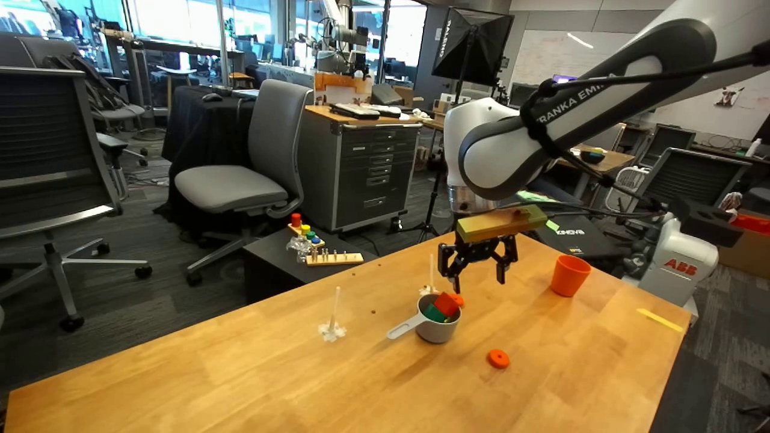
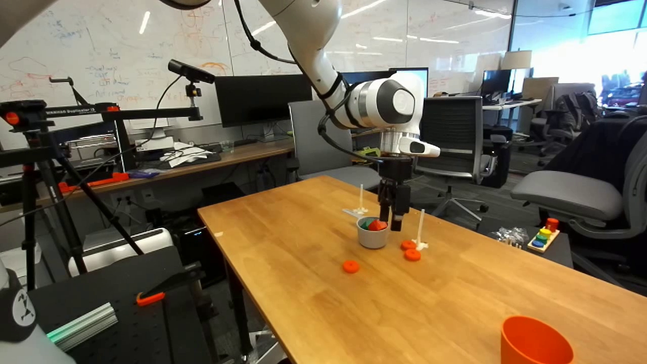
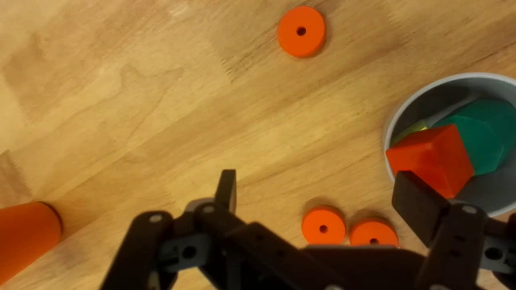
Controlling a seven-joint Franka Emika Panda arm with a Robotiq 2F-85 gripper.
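Observation:
Between the fingers of my open gripper there is nothing; it hovers above the table. A grey cup with a handle [image 1: 437, 332] stands on the wood, holding a red block [image 3: 433, 157], a green block [image 3: 483, 133] and a bit of something yellow-green. In the wrist view the right fingertip [image 3: 418, 200] overlaps the cup's edge from above. Two orange discs [image 3: 323, 226] [image 3: 373, 233] lie below the gap between the fingers. Another orange disc [image 3: 302, 31] lies apart on bare wood. An orange cup [image 1: 570, 275] stands upright toward the table's right end.
Two thin white pegs stand upright on the table, one peg [image 2: 419, 227] beside the pair of discs, the other peg [image 1: 335, 310] past the grey cup's handle. A yellow strip [image 1: 659, 320] marks the table's right edge. The table's left part [image 1: 216, 361] is clear.

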